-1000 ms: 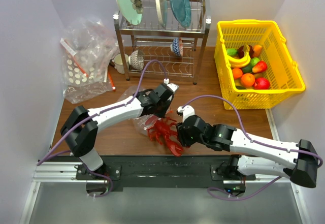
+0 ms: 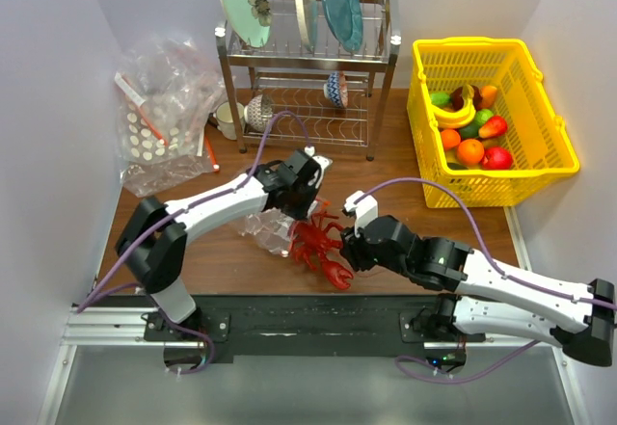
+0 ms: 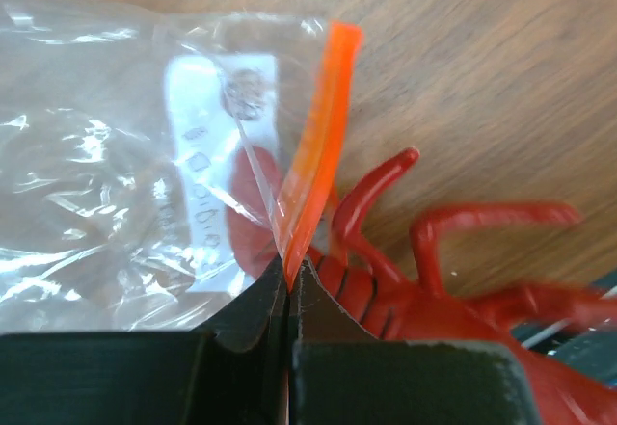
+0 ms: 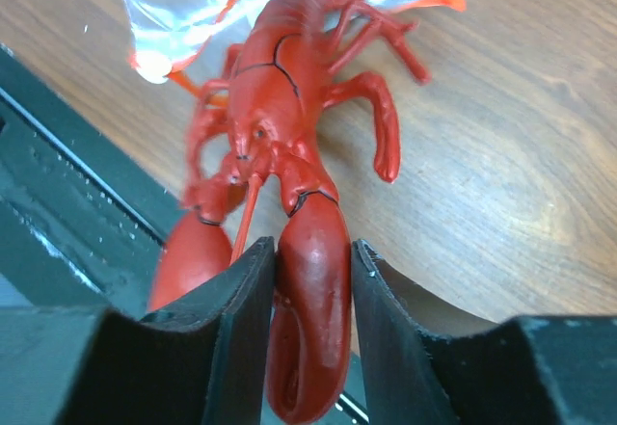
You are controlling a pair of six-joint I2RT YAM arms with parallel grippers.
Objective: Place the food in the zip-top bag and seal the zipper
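A clear bag (image 3: pixel 87 174) with an orange zipper edge (image 3: pixel 328 117) lies on the table, its white label (image 3: pixel 198 184) showing. My left gripper is shut on that orange edge at the bag's mouth. The red toy lobster (image 2: pixel 310 240) has its tail (image 3: pixel 253 194) within the mouth, while its legs and claws stick outside. In the right wrist view, one front claw (image 4: pixel 313 280) stands between the fingers of my right gripper. They lie close along both sides; whether they grip it, I cannot tell. The arms partly hide the bag from above.
Spare bags (image 2: pixel 164 117) lie at the back left. A dish rack (image 2: pixel 318 59) with plates and cups stands at the back, and a yellow basket (image 2: pixel 511 189) of toy fruit at the right. Bare table (image 2: pixel 415 179) shows between rack and basket.
Over the last second the left arm shifted slightly. The right gripper has moved slightly right and back, and the lobster's near claw has shifted a little right and back too.
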